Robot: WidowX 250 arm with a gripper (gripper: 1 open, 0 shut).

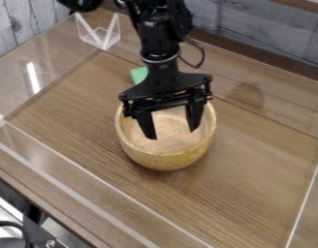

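Note:
My black gripper [169, 118] is over a pale wooden bowl [166, 153] in the middle of the view, its two fingers spread open and pointing down into the bowl. I see nothing between them. The arm comes down from the top of the view and hides part of the bowl's back. Behind the arm, a green object [140, 74] shows in part; what it is I cannot tell.
The wooden tabletop [246, 184] is clear to the right, left and front of the bowl. A clear plastic object [98, 31] stands at the back left. Dark floor and a cable show at the lower left corner.

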